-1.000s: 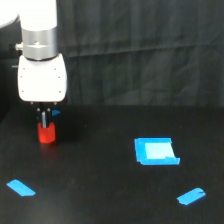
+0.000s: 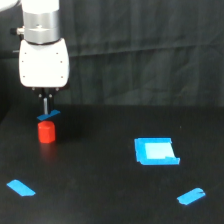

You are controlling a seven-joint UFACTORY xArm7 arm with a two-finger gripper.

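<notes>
A small red block stands on the black table at the left. My gripper, under the white hand of the arm, hangs just above it, apart from the block as far as I can see. Its dark fingers are small and blur into the dark background, so I cannot make out whether they are open or shut. Nothing shows hanging from them.
A white square framed in blue tape lies at the right. Strips of blue tape mark the table at the front left and front right; another strip lies behind the block. The middle is clear.
The gripper has moved up from around the top of the red block to above it. The block stands where it was.
</notes>
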